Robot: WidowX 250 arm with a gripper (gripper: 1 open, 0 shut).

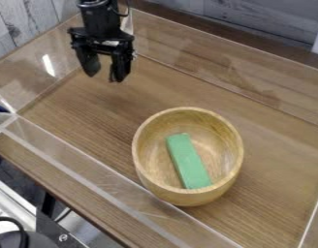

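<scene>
A black robot arm reaches down from the top of the camera view, its gripper (pixel 102 60) hanging open over the upper left of the wooden surface, with nothing visible between its fingers. In the lower right sits a light wooden bowl (pixel 161 136) holding a green rectangular block (pixel 188 161), which lies lengthwise inside it.
The wooden surface (pixel 84 126) is bare around the bowl and under the gripper. Clear edging runs along its left and lower sides, and a black cable (pixel 7 222) shows at the bottom left corner.
</scene>
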